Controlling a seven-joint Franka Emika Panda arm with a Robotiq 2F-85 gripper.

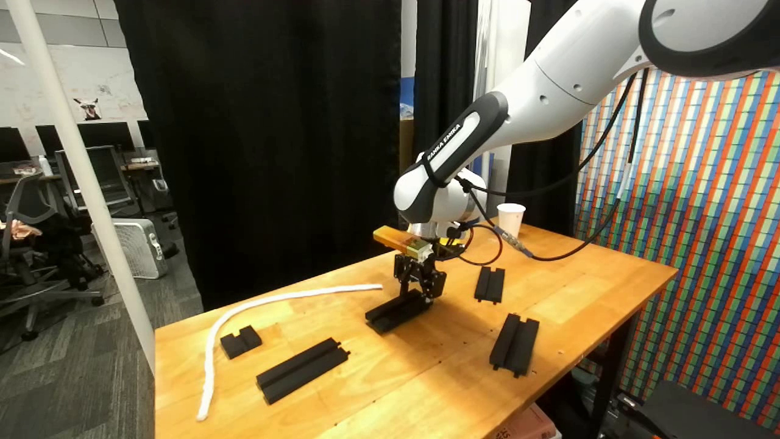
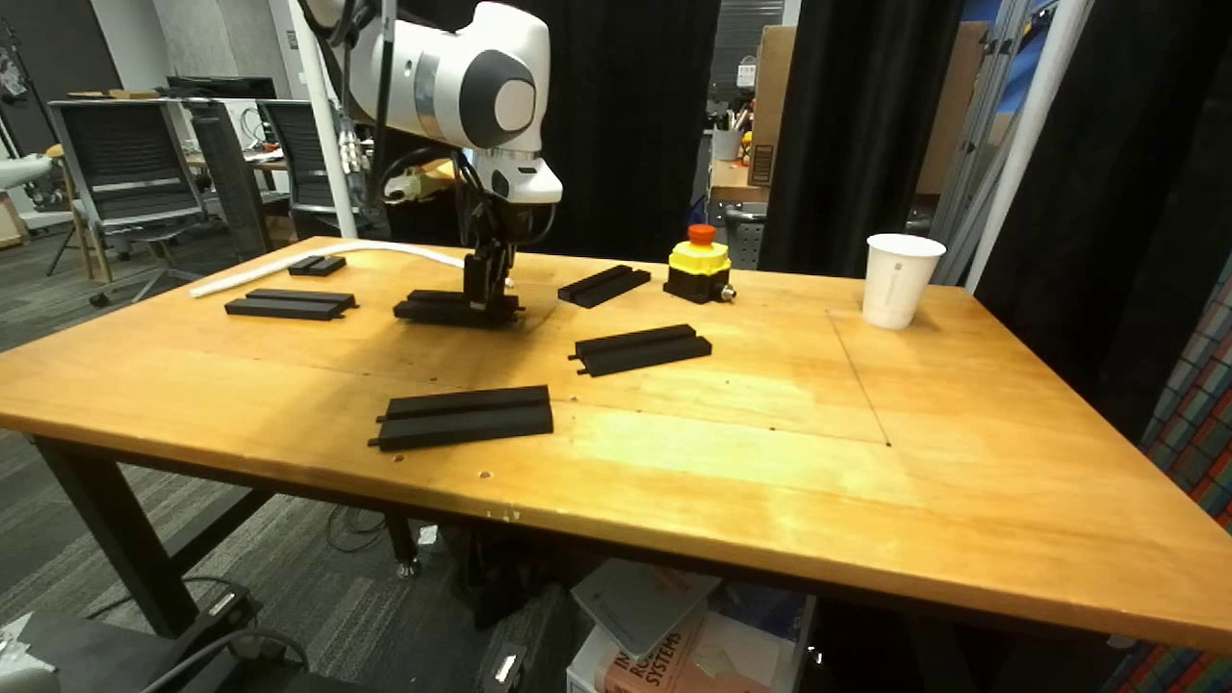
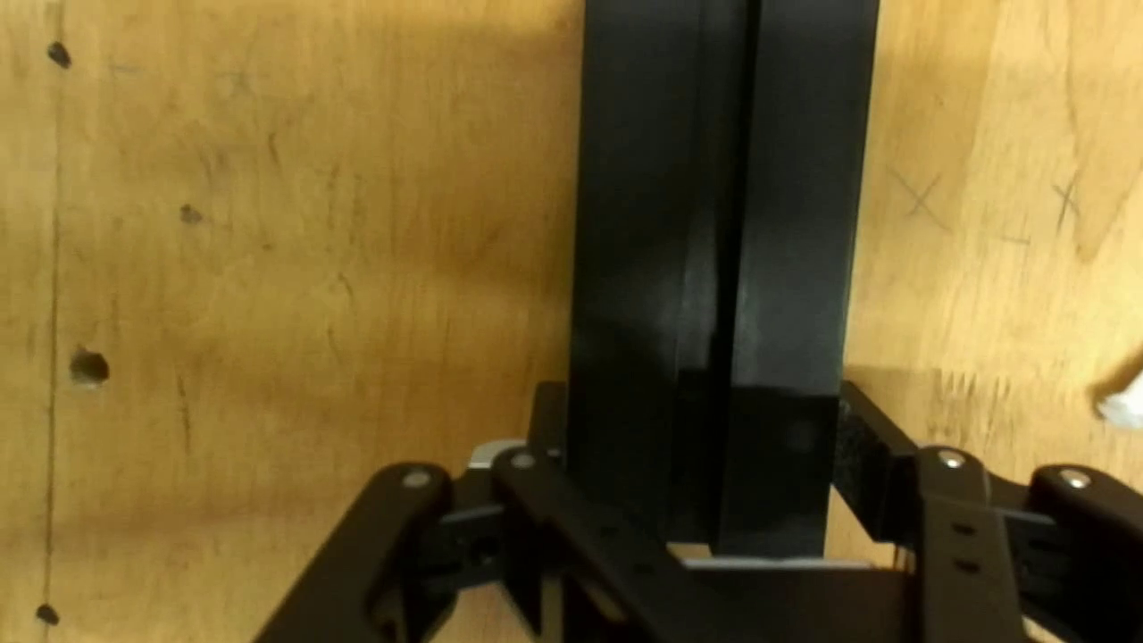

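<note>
A black grooved track piece runs lengthwise through the wrist view, its near end between the two fingers of my gripper. The fingers press against its long sides, one on each side. In the first exterior view the gripper points down at the right end of this piece, which is at or just above the tabletop; I cannot tell whether it touches. The second exterior view shows the held piece about level, roughly in line with another black piece to its left.
More black pieces lie around: a short one, a long one, and two at right. A white cord curves along the left. An emergency stop and paper cup stand farther back. The front right tabletop is clear.
</note>
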